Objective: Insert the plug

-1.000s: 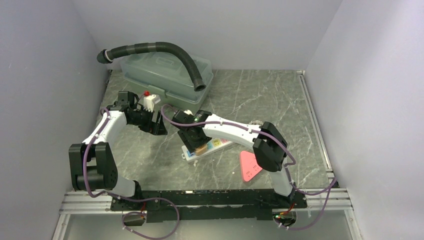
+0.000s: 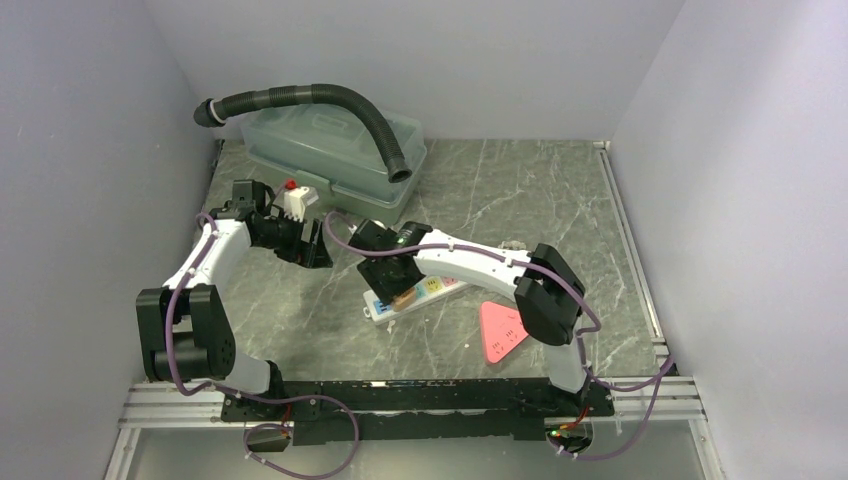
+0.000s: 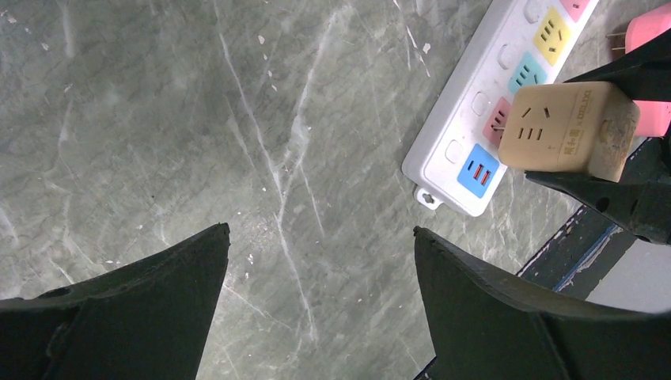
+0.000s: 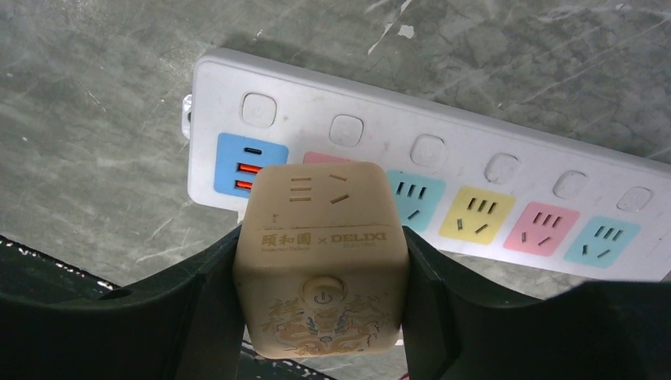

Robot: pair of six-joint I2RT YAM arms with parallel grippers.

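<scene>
The beige cube-shaped plug is clasped on both sides by my right gripper. It is over the left end of the white power strip, covering most of the first pink socket. In the left wrist view, a short length of its metal prongs shows beside that pink socket; whether the tips touch the slots, I cannot tell. The blue USB panel lies just left of the plug. Well left of the strip, my left gripper is open above bare table.
A pink triangular adapter lies right of the strip. Behind the arms stands a translucent green box, with a black hose crossing above it. Table space at the back right is free.
My right arm has shifted slightly to the right, with the plug still held over the strip's left end. The left gripper has barely moved.
</scene>
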